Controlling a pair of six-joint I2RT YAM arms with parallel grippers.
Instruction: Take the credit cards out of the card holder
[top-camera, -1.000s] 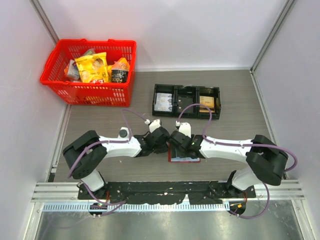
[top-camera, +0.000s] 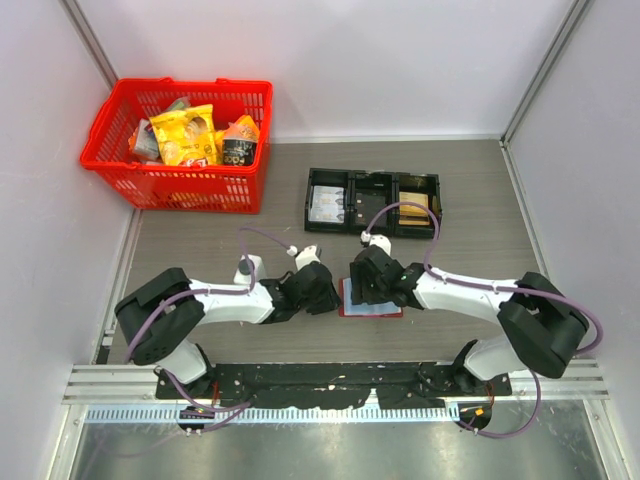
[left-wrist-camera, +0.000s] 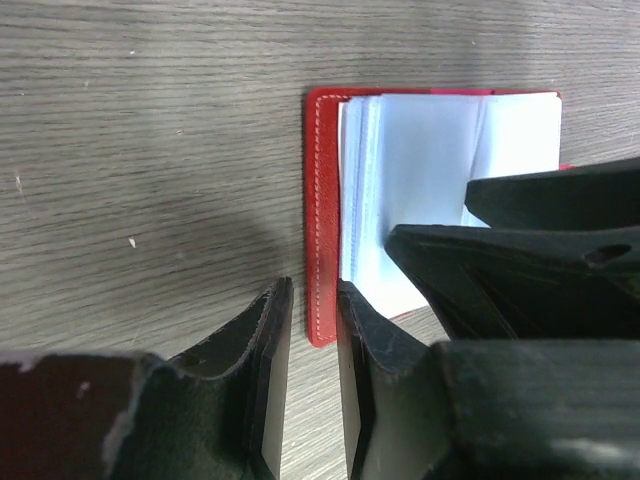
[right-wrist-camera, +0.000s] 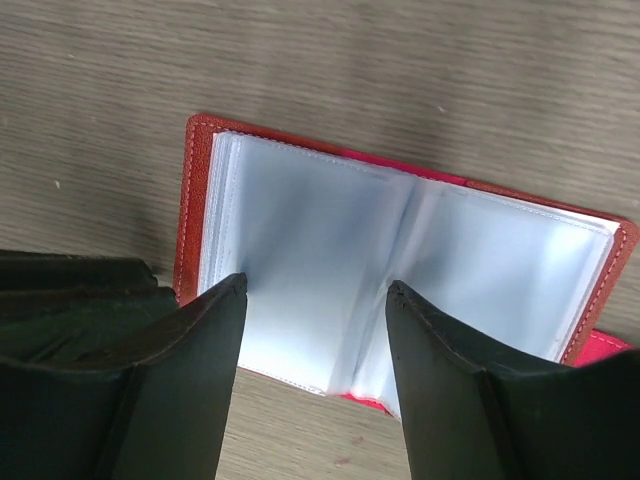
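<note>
The red card holder (right-wrist-camera: 200, 170) lies open on the wooden table, showing clear plastic sleeves (right-wrist-camera: 300, 250). My left gripper is low at the holder's left edge, its fingertips close together with a narrow gap, beside the red spine strip. My right gripper stands open over the sleeves, its fingertips on or just above them. Whether cards are inside the sleeves cannot be told. In the left wrist view the right gripper's dark fingers cover part of the holder.
A red basket (top-camera: 180, 190) of snack bags stands at the back left. A black compartment box (top-camera: 372, 225) with cards and a tan item sits behind the holder. The table between them is mostly clear.
The right arm has shifted slightly over the holder, now exposing more of it. The left gripper has moved slightly toward the front of the table.
</note>
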